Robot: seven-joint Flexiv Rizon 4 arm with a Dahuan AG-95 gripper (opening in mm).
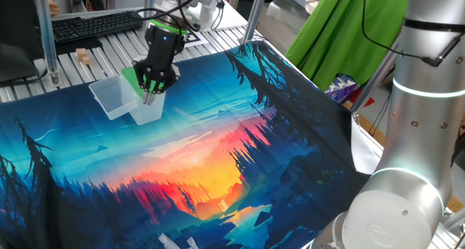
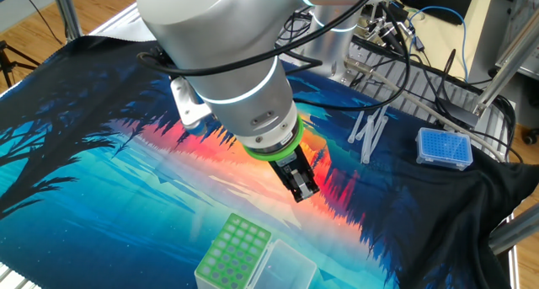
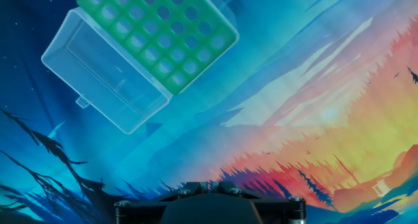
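Observation:
My gripper [image 1: 149, 99] hangs over the cloth, in front of the green-topped rack box in exterior view 1. Its narrow fingertips are close together, and nothing clear shows between them. At the lower edge of the wrist view, the gripper also looks shut. The green rack [image 3: 164, 29] has rows of round holes and sits in a clear box, its lid [image 3: 108, 70] folded open beside it. In exterior view 2 the gripper [image 2: 306, 194] is above and behind the rack [image 2: 236, 251]. Several pale tubes [image 2: 368, 137] lie loose on the cloth.
A blue rack box [image 2: 444, 147] stands near the cloth's edge. The printed cloth [image 1: 196, 169] is mostly bare in the middle. A keyboard [image 1: 98, 25] and a small wooden block [image 1: 83, 56] lie beyond the cloth.

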